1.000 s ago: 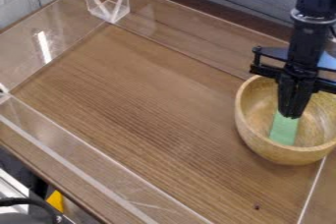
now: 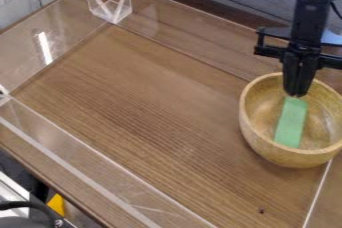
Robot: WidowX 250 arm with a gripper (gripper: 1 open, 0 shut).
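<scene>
My gripper (image 2: 299, 84) points down at the upper back part of a yellow-beige bowl (image 2: 266, 146) on the right of the table, its dark fingertips close together with nothing visible between them. A light green flat object (image 2: 289, 122) lies inside the bowl, just below the fingertips. Whether the fingertips touch the bowl or the green object cannot be told.
The wooden table (image 2: 127, 92) is bare across its middle and left. A clear plastic holder (image 2: 110, 4) stands at the back left. Walls or rims edge the table at the back and left.
My gripper has moved up and back from where it was about a second ago, uncovering more of the green object in the bowl.
</scene>
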